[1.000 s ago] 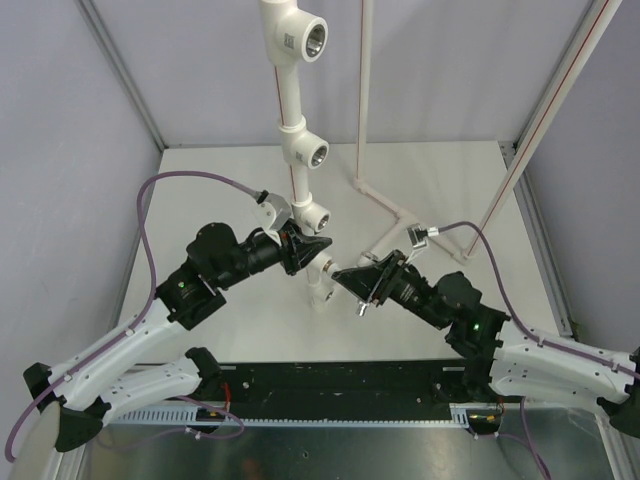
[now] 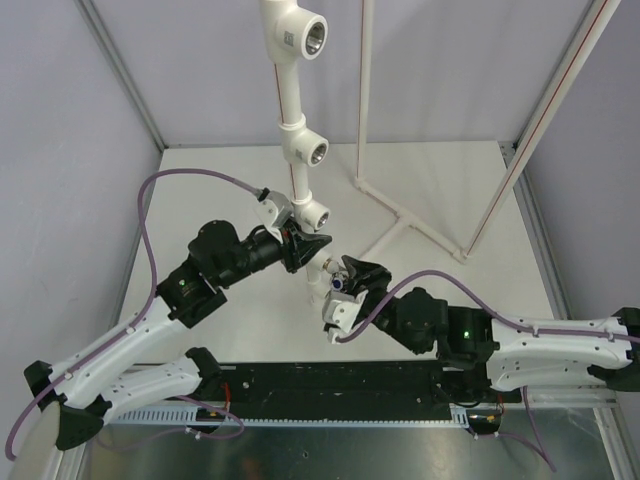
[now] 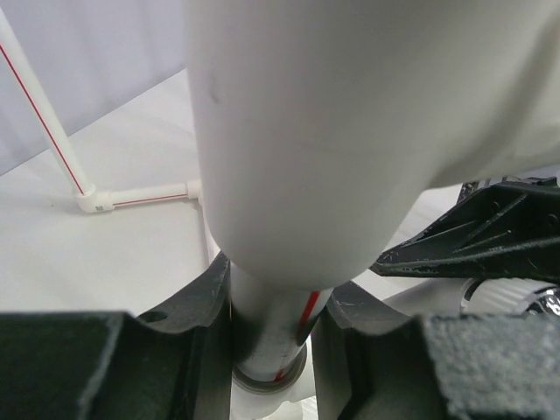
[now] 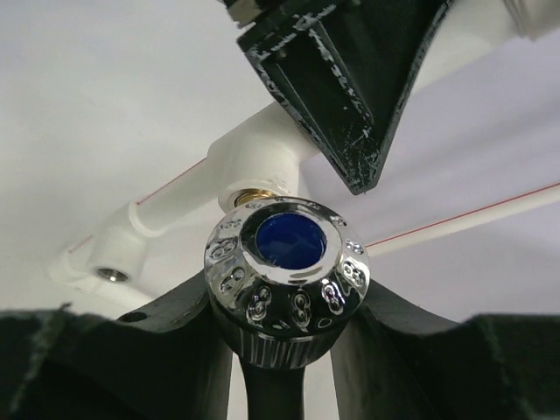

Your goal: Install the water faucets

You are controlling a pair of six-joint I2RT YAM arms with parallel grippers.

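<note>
A white vertical PVC pipe with tee fittings (image 2: 300, 141) runs down the middle of the top view. My left gripper (image 2: 306, 244) is around the pipe just under a tee, its fingers against the pipe. My right gripper (image 2: 347, 285) is shut on a chrome faucet with a blue cap (image 4: 289, 241), below and right of the left gripper. In the right wrist view a brass-threaded socket (image 4: 252, 194) shows just behind the faucet; whether they touch cannot be told.
White pipe frame (image 2: 408, 218) stands on the white board (image 2: 190, 170) at right. A black finger (image 4: 350, 79) of the other gripper hangs close above the faucet. Board space left of the pipe is clear.
My right gripper has swung round with the faucet, its body turning and moving leftward around the socket. The left arm has stayed put.
</note>
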